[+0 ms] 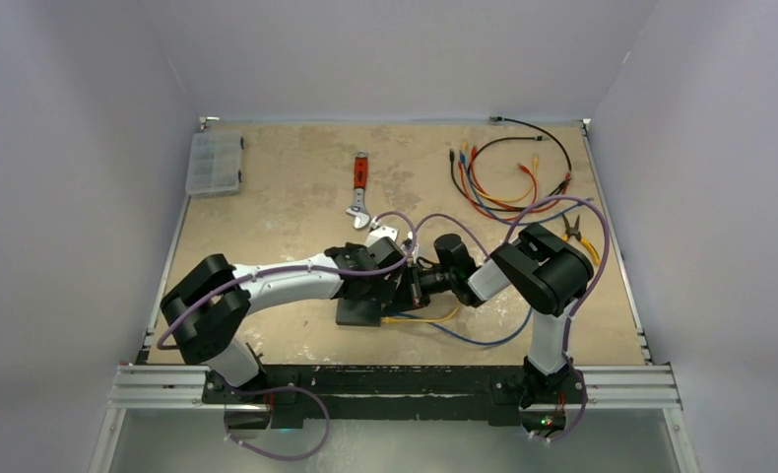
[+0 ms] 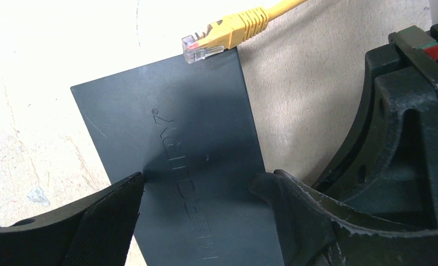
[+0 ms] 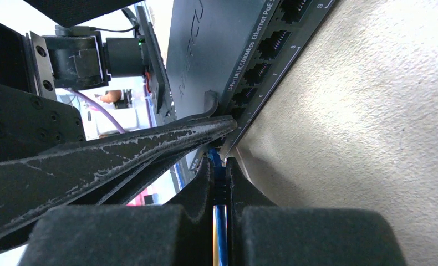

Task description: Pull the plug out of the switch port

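Observation:
The black switch [image 1: 358, 312] lies flat at the front of the table, partly under my left gripper. In the right wrist view, its port face [image 3: 266, 52] shows several empty ports. My right gripper is shut on the blue cable [image 3: 221, 235] close to that face; whether its plug sits in a port is hidden. In the left wrist view, my left gripper stands part open over the switch, one finger to each side of its lettering. A yellow plug [image 2: 230, 32], clear tip exposed, overlaps the switch's far corner.
A red-handled wrench [image 1: 360, 187] lies behind the arms. The clear organizer box [image 1: 214, 164] is at the back left, coiled cables [image 1: 508, 207] at the back right, with pliers [image 1: 574, 229] beside them. The left part of the table is free except for the organizer box.

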